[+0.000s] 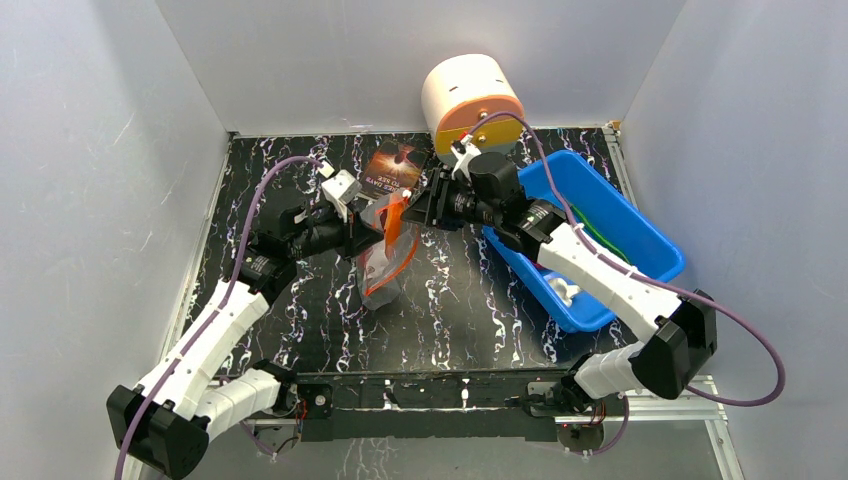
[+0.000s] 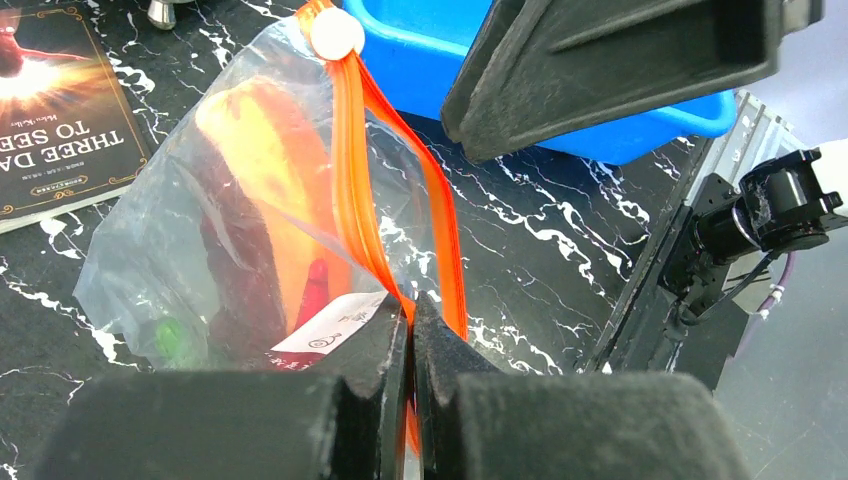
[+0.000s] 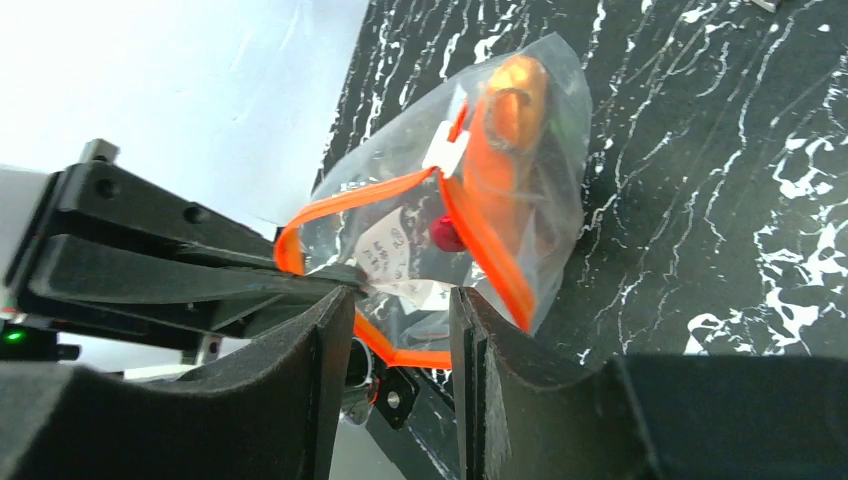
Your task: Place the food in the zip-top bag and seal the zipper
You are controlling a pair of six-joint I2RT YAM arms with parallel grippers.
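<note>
The clear zip bag (image 1: 380,280) with orange zipper stands mid-table, holding orange and red food (image 2: 265,170). My left gripper is shut on the bag's edge at the zipper, the orange strip running into its fingertips; the white slider (image 2: 338,36) sits higher on the strip. My right gripper hovers just right of and above the bag, its fingers apart with nothing visible between them but background and bag behind.
A blue bin (image 1: 640,240) with a few items fills the right. A book (image 1: 390,165) lies behind the bag; a white drum-shaped drawer box (image 1: 460,85) stands at the back. Front table is clear.
</note>
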